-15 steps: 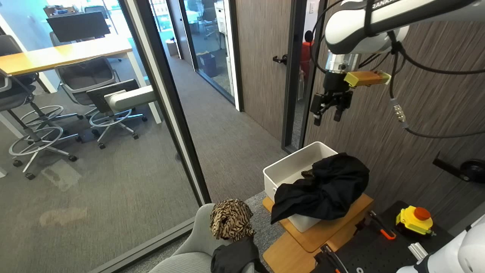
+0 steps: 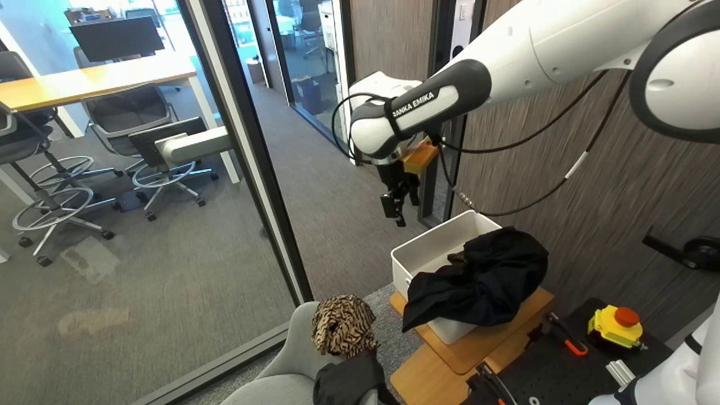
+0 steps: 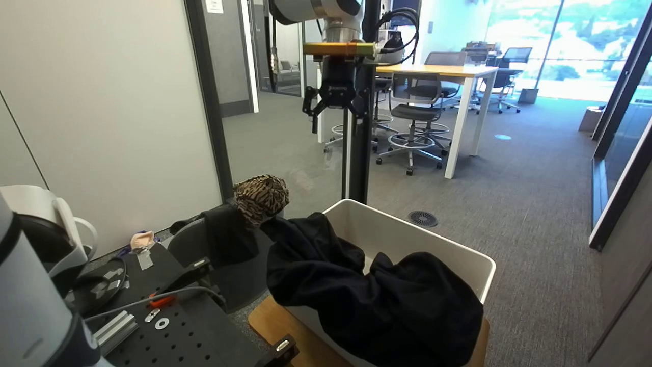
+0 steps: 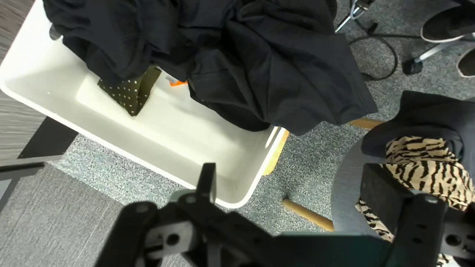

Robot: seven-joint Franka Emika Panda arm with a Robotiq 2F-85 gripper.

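My gripper (image 3: 337, 122) hangs in the air with its fingers spread wide and nothing between them. From the wrist view, one finger (image 4: 207, 182) overlaps the near corner of the white bin (image 4: 147, 160), far below, and the other finger (image 4: 385, 198) overlaps the tiger-striped cloth (image 4: 427, 169). A large black cloth (image 2: 482, 277) drapes over the bin's rim and hangs down outside. Inside the bin lie a dotted dark green cloth (image 4: 129, 93) and a small orange item (image 4: 178, 82), both partly hidden under the black cloth. The striped cloth sits on a grey chair (image 2: 283, 378) beside a dark cloth (image 2: 351, 381).
The bin stands on a wooden stool (image 2: 466, 361). A black perforated board (image 3: 201, 333) with tools and a yellow emergency-stop box (image 2: 615, 328) lie nearby. A black-framed glass wall (image 2: 260, 155) rises behind the chair. The bin's far end is bare.
In exterior view 1, the arm has swung left and lowered, carrying the gripper away from the wooden wall. The cloths and bin have stayed in place.
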